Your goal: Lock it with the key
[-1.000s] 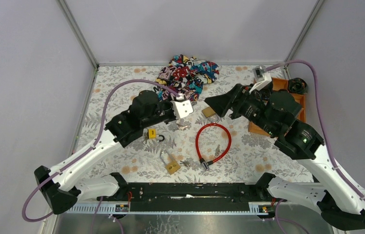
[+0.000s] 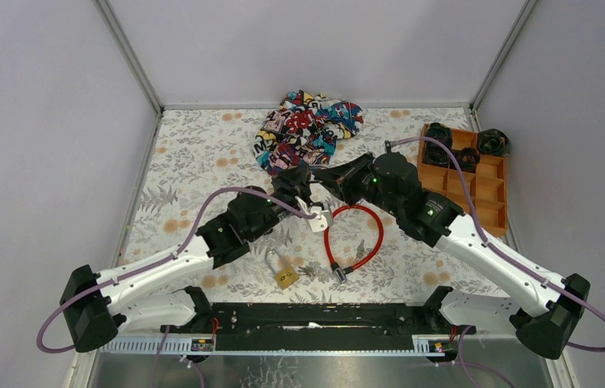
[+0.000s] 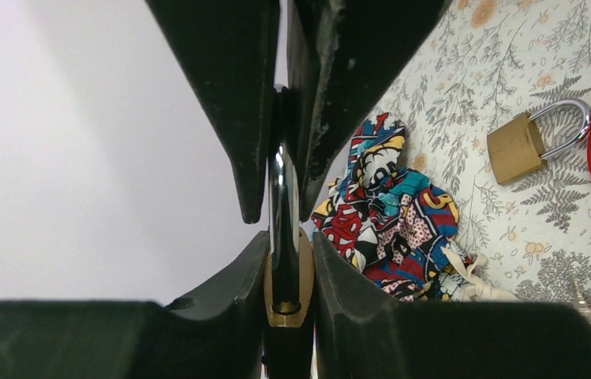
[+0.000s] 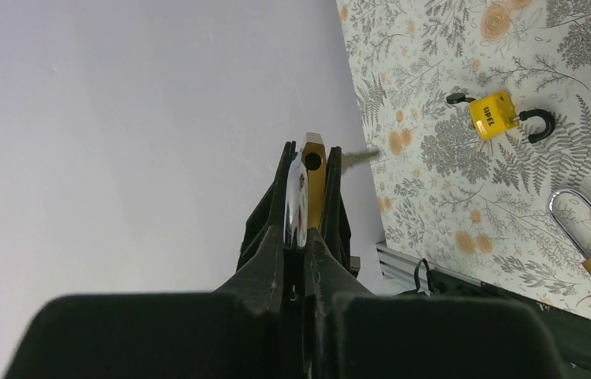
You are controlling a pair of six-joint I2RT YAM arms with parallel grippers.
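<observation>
Between my grippers is a brass padlock (image 3: 274, 312) with a silver shackle (image 3: 282, 193). My left gripper (image 2: 305, 171) is shut on its body; the body's narrow edge and the shackle rising from it face the left wrist view. My right gripper (image 2: 319, 174) is shut on the shackle. In the right wrist view, the brass end (image 4: 315, 146) has a dark round hole and stands beside the shackle, with dark left fingers behind it. The grippers hide the padlock in the top view. A grey key shows at the padlock in the right wrist view.
A padlock with a long shackle (image 2: 285, 277), small keys (image 2: 307, 270) and a red cable lock (image 2: 379, 234) lie in front. A yellow padlock (image 4: 494, 116) shows in the right wrist view. Behind is a patterned cloth (image 2: 303, 129); an orange tray (image 2: 489, 194) stands at right.
My right gripper has moved left and met the left one. The left arm has turned and come slightly right, now covering the yellow padlock in the top view.
</observation>
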